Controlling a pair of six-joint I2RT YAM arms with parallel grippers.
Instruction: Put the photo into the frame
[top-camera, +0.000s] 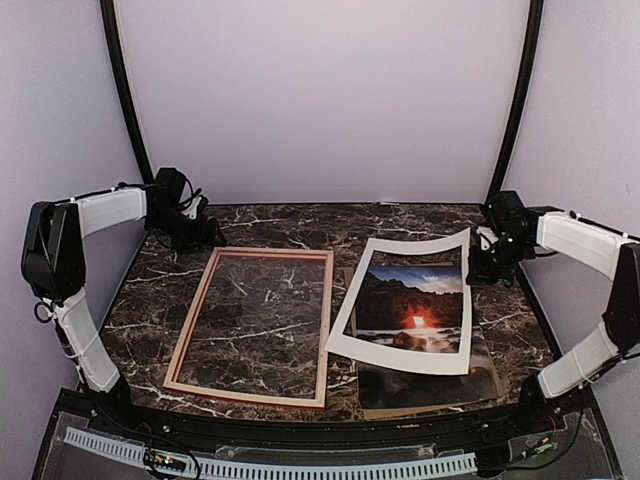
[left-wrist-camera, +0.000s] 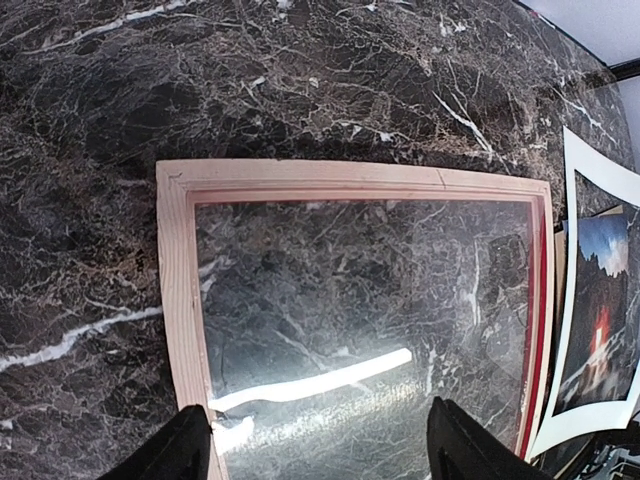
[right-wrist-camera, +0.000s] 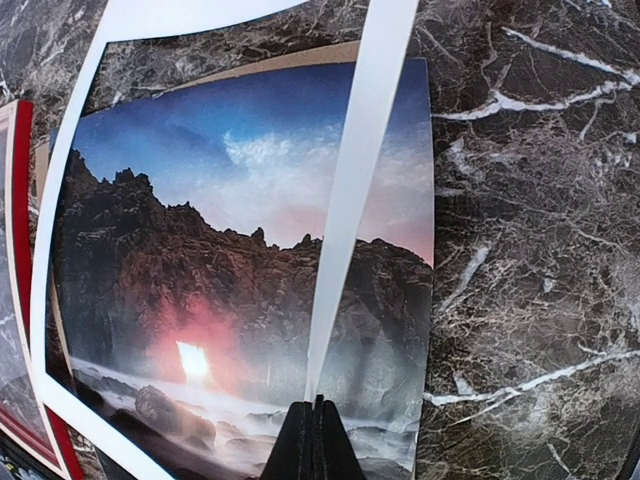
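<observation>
The pink-edged frame (top-camera: 328, 300) lies on the left of the table with a clear pane inside it. On the right lies the photo (top-camera: 420, 305), a sunset over rocks, with a brown backing sheet (top-camera: 385, 412) showing past its edge. A white mat border (top-camera: 405, 361) is held above the photo, its long right side pinched in my right gripper, which is shut on it. My left gripper hangs open and empty over the frame's upper left area; the frame (left-wrist-camera: 360, 182) fills much of the left wrist view.
Dark marble (top-camera: 290, 218) is bare behind the frame and photo, and right of the photo too. A white grille (top-camera: 270, 468) runs along the front, past the table edge. Walls stand close on both sides.
</observation>
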